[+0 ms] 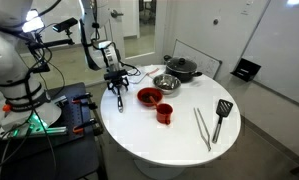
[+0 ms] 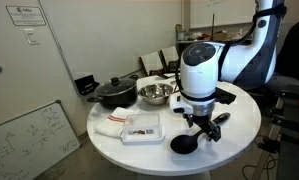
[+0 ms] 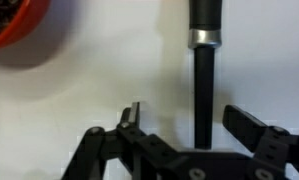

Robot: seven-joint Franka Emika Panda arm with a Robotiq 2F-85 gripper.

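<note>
My gripper points down over the white table, its fingers well apart. Between them in the wrist view runs a slim black handle (image 3: pixel 204 95) with a silver collar, nearer the right finger, and gaps show on both sides of it. In exterior view 2 a black ladle (image 2: pixel 184 144) lies near the table edge, just below the gripper (image 2: pixel 203 122). Exterior view 1 shows the gripper (image 1: pixel 117 85) at the table's left side, with a dark utensil part (image 1: pixel 119 103) in front of it.
A red bowl (image 1: pixel 149 97) and a red cup (image 1: pixel 164 113) stand to the right of the gripper. Farther back are a steel bowl (image 1: pixel 179 68) and a black pot (image 1: pixel 183 64). A black spatula (image 1: pixel 223 112) and tongs (image 1: pixel 202 128) lie at the right. The table's front is clear.
</note>
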